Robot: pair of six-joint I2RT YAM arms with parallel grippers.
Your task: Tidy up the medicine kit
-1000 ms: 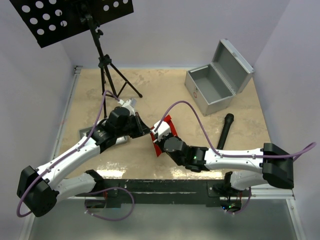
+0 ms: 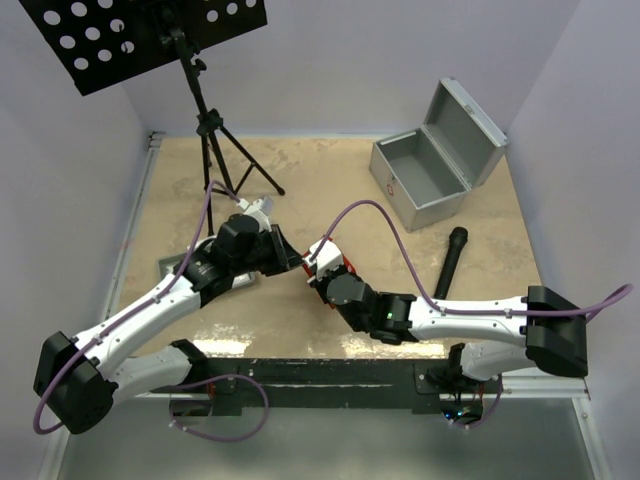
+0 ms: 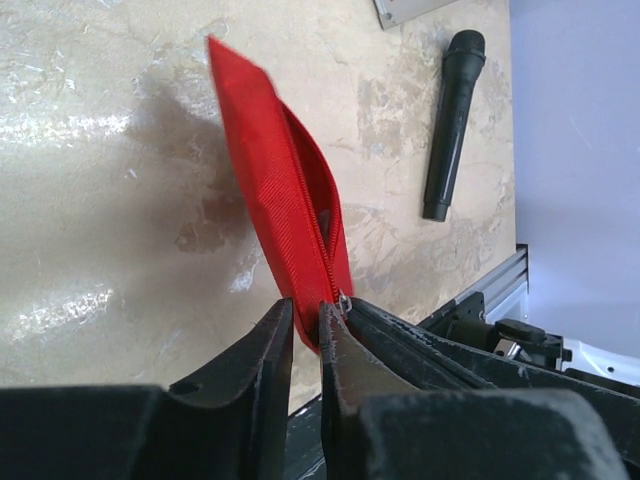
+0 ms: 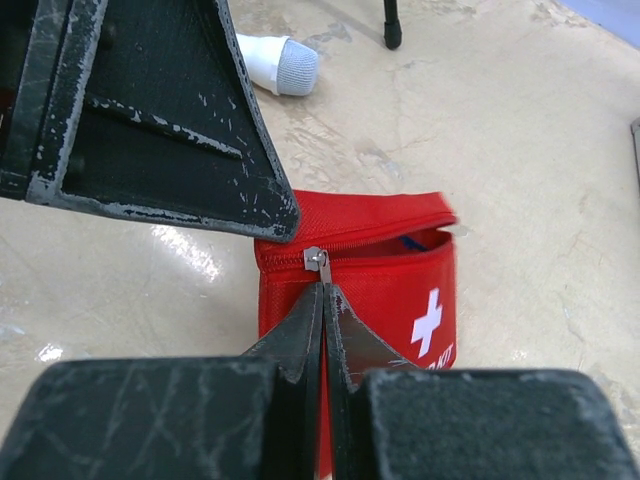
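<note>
The red first-aid pouch [image 2: 349, 265] with a white cross [image 4: 427, 322] is mostly hidden behind the arms from above. In the right wrist view its zipper is partly open at the far end. My right gripper is shut on the small metal zipper pull [image 4: 319, 260]. At the pouch's near corner is my left gripper, with red cloth between fingertips set slightly apart; whether it grips the cloth cannot be told. The grey case [image 2: 420, 180] stands at the back right, its lid [image 2: 468, 130] raised and its visible inside bare.
A black microphone [image 2: 452, 262] lies at the right. A white microphone [image 4: 280, 65] lies past the left gripper. The music stand's tripod [image 2: 215, 150] occupies the back left. Bare table [image 2: 320, 180] lies between stand and case.
The pouch's red lower part, seen earlier below the right gripper from above, now hardly shows. Both arms have stayed almost still.
</note>
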